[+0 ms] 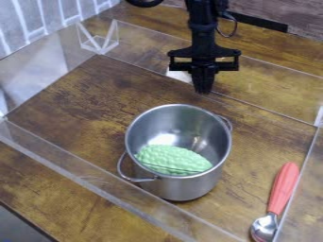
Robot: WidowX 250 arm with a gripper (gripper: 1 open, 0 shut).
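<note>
A steel pot point(176, 187) stands at the lower middle with a green, bumpy corn-like item point(173, 160) inside. My black gripper point(202, 87) hangs above the wooden surface behind the pot, near the back of the clear-walled area. Its fingers look close together with nothing visible between them. A red-handled scoop point(282, 189) lies at the right front.
Clear plastic walls surround the wooden table point(82, 113). The left part of the surface is free, as is the area right of the gripper. A white slatted rail stands at the top left.
</note>
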